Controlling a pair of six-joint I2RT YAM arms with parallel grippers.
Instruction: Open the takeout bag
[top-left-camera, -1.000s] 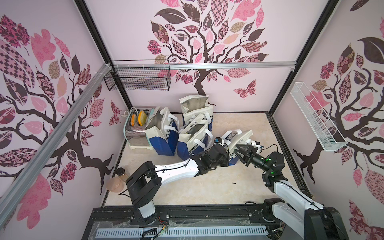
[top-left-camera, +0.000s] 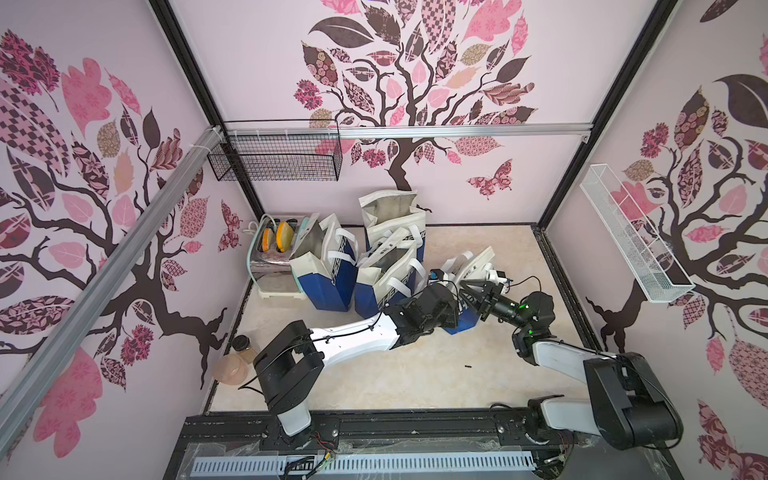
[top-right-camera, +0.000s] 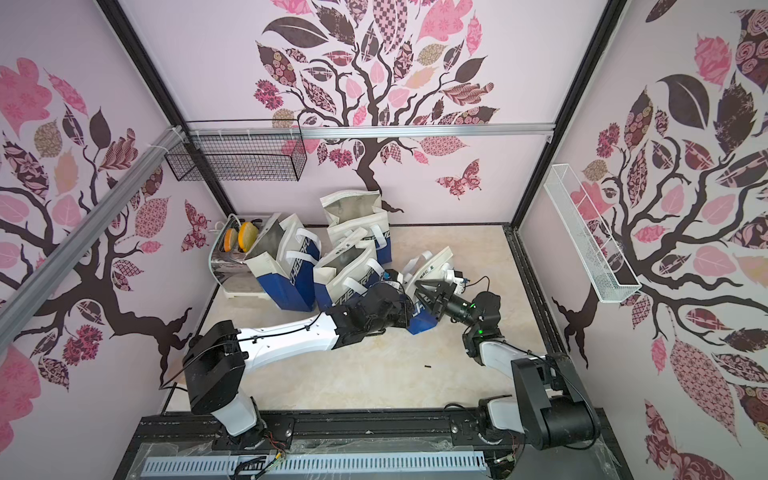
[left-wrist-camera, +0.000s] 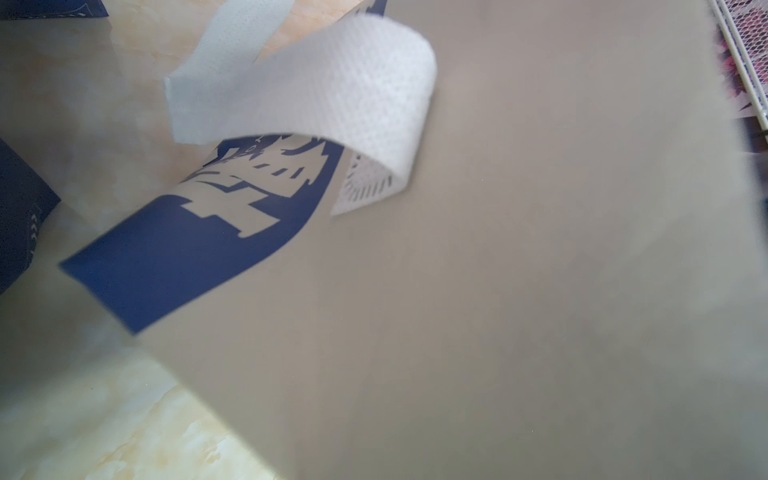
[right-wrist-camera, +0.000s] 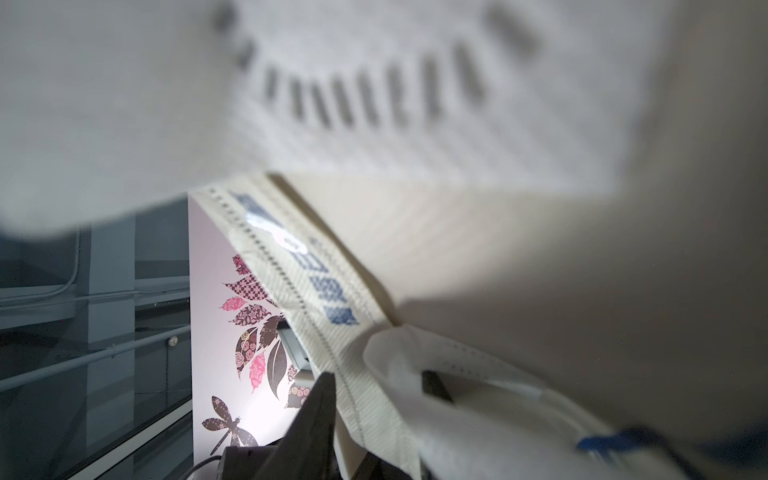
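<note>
A blue-and-white takeout bag (top-left-camera: 461, 318) stands tilted at the right of the bag group. Its pale face, printed blue band and white handle (left-wrist-camera: 376, 88) fill the left wrist view. My left gripper (top-left-camera: 449, 292) is at its left side, largely hidden behind the wrist housing; I see it shut in no detail, with nothing visible held. My right gripper (top-left-camera: 472, 291) reaches in at the bag's upper right. In the right wrist view the printed cream rim (right-wrist-camera: 296, 264) and white strap lie close around its dark fingers (right-wrist-camera: 316, 416); what sits between them is hidden.
Several other bags (top-left-camera: 324, 280) stand behind and left, beside a rack with yellow items (top-left-camera: 284, 237). A jar (top-left-camera: 232, 368) is at the left edge. The table (top-left-camera: 416, 376) is clear in front. A white wire basket (top-left-camera: 636, 232) hangs on the right wall.
My right gripper has moved toward the back and leftward, and the bag's top has shifted with it. The left arm has barely moved.
</note>
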